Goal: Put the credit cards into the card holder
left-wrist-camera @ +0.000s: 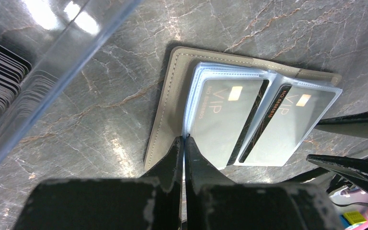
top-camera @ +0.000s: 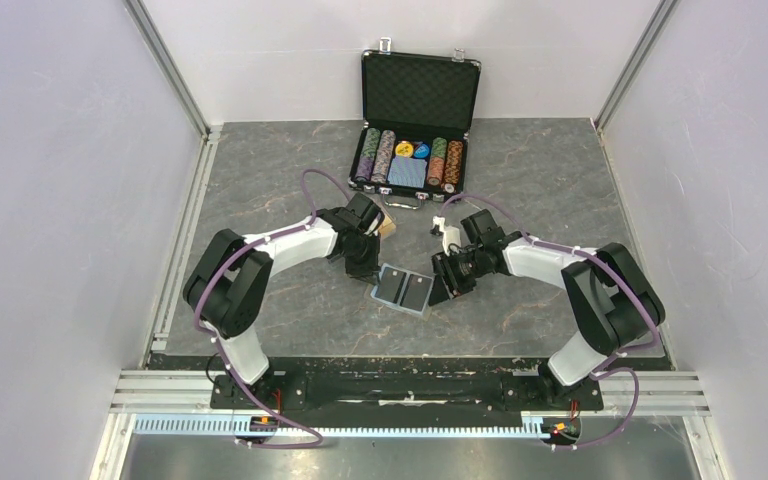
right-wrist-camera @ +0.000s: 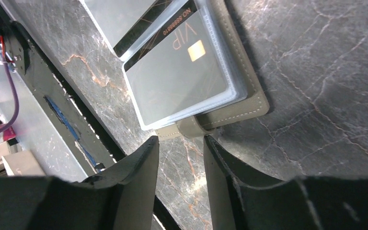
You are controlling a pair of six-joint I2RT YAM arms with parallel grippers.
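The card holder lies open on the table, with a grey-beige stitched cover (left-wrist-camera: 165, 112) and clear plastic sleeves (top-camera: 388, 289). Two silver VIP cards show in the sleeves, a left card (left-wrist-camera: 215, 112) and a right card (left-wrist-camera: 287, 120). At the near outer edge of the left sleeves, my left gripper is shut on the thin sleeve edge. My right gripper stands open just off the holder's other end, beside its closing strap (right-wrist-camera: 190, 127). Nothing is between its fingers. A clear box (left-wrist-camera: 76, 62) holds a stack of dark-striped cards (left-wrist-camera: 2, 72).
Behind the arms, an open black case (top-camera: 420, 85) holds poker chips and blue-backed cards. Bare table (top-camera: 520, 330) lies in front and to the right. The holder sits close between both grippers.
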